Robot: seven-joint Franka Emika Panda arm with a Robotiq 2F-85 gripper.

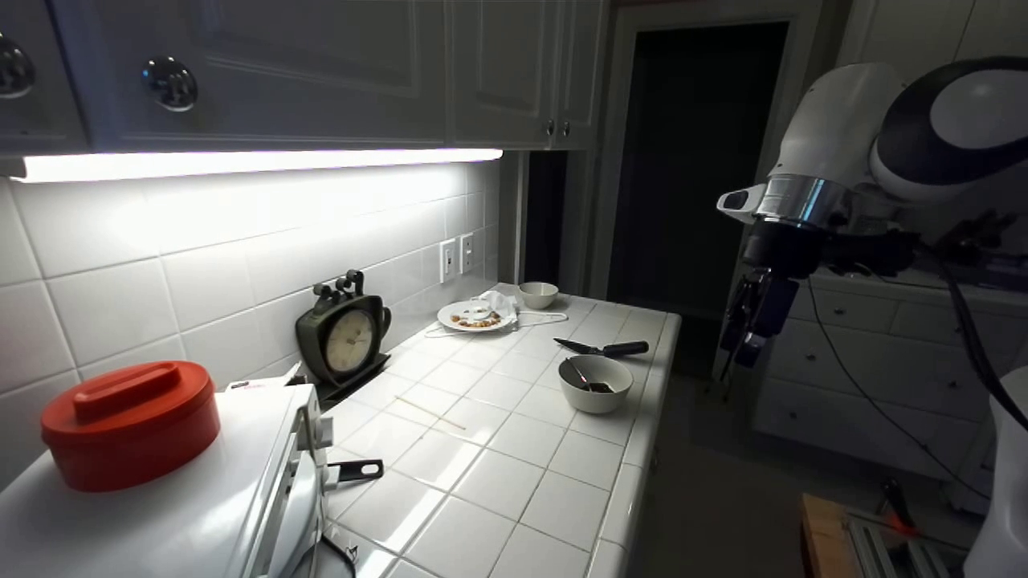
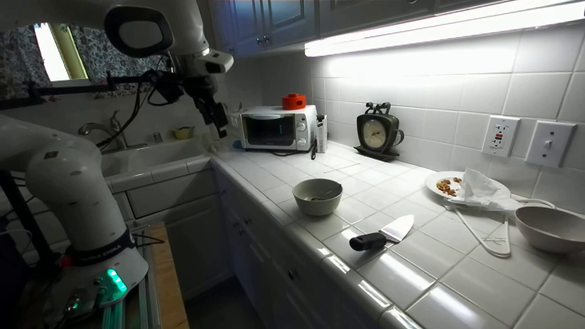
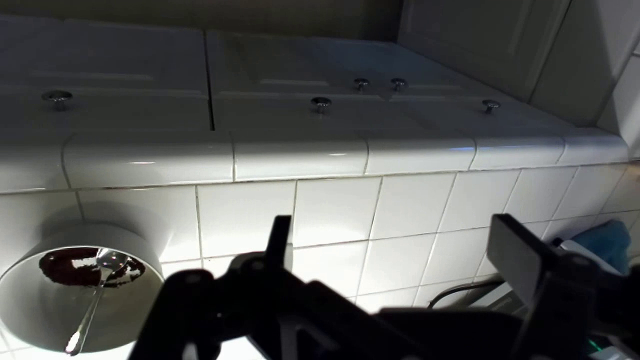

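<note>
My gripper is open; its two fingers stand wide apart in the wrist view with only countertop visible between them. In the first exterior view it hangs in the air to the right of the counter. A pale bowl (image 1: 595, 384) rests near the counter's front edge; the wrist view shows a metal spoon (image 3: 96, 300) leaning in it over something dark red. Close by lies a cake server (image 2: 382, 235) with a black handle. Farther along are a white plate (image 2: 436, 186) of small brown pieces, partly covered by a crumpled white napkin, and a second bowl (image 2: 551, 227).
A white toaster oven (image 2: 277, 131) carries a red lidded pot (image 1: 130, 424). An old-style scale or clock (image 1: 344, 337) stands against the tiled wall. One thin stick (image 1: 429, 413) lies on the tiles. Much of the mid-counter is bare; cupboards (image 1: 318, 67) overhang it.
</note>
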